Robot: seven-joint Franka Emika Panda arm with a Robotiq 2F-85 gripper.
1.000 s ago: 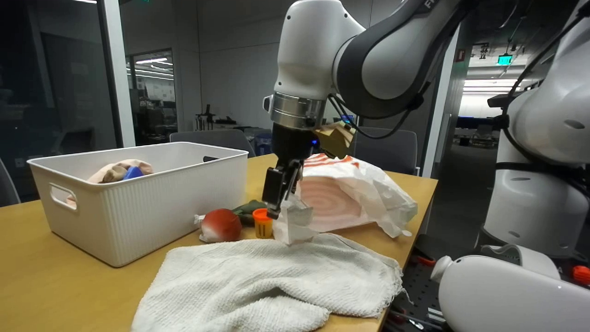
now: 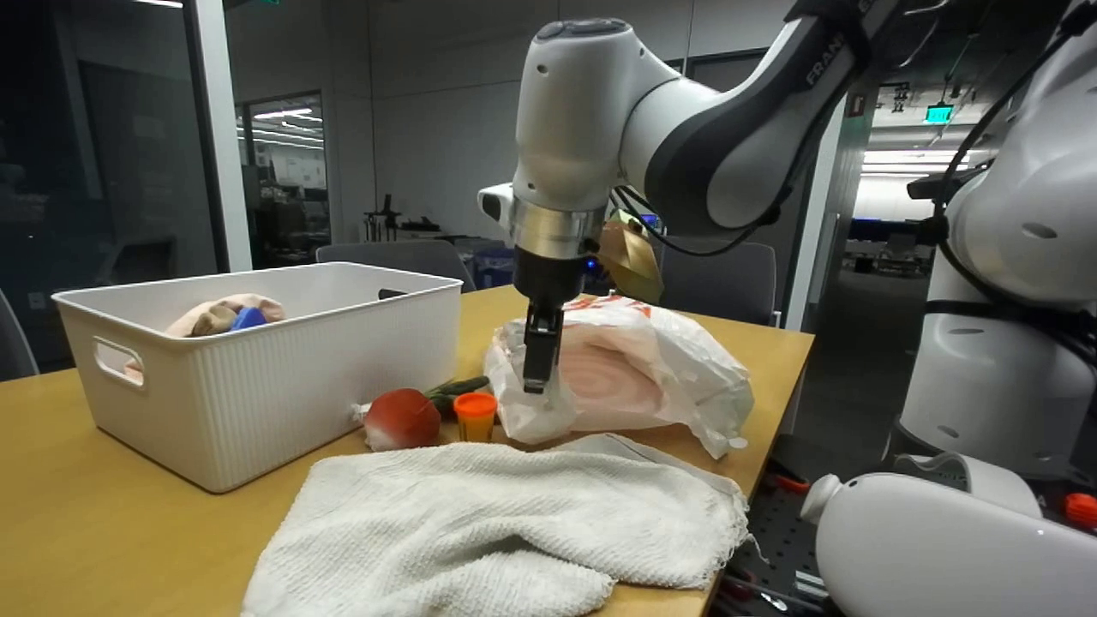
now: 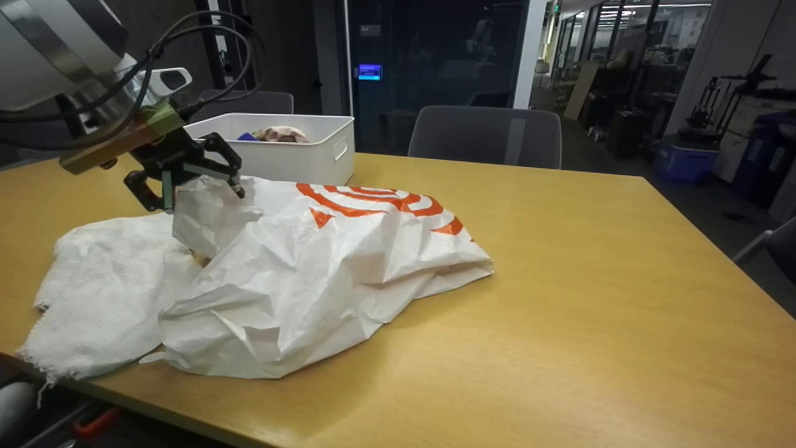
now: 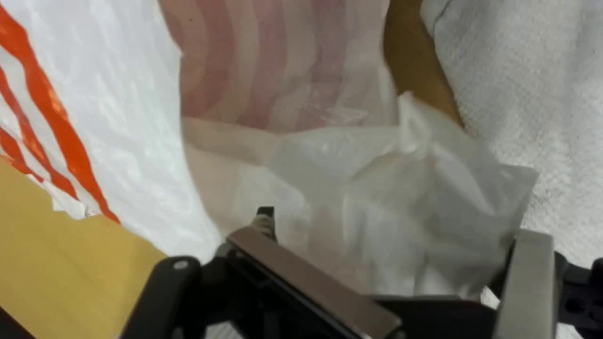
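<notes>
A white plastic bag with red-orange stripes (image 3: pixel 358 298) lies crumpled on the table, its open mouth towards the camera and the towel in exterior view 1. My gripper (image 3: pixel 195 195) is open and points down at the mouth's near edge. In the wrist view one finger (image 4: pixel 311 282) lies across the bag's thin film (image 4: pixel 322 209), and the other finger (image 4: pixel 525 282) is at its crumpled right edge. Some film lies between the spread fingers, not clamped. Whether the fingertips touch it, I cannot tell. The bag's inside looks pinkish in exterior view 1.
A white box (image 2: pixel 339 375) holds cloth and something blue. Between box and bag sit a red-and-white round item (image 2: pixel 403 420), an orange-lidded container (image 2: pixel 475 416) and a dark green item (image 2: pixel 458 387). A white towel (image 2: pixel 494 524) covers the front. Beyond the bag the table (image 3: pixel 597 298) is bare.
My gripper has turned and shifted slightly right in exterior view 1. The bag's near edge has slumped and spread left, and the small items have shifted slightly left.
</notes>
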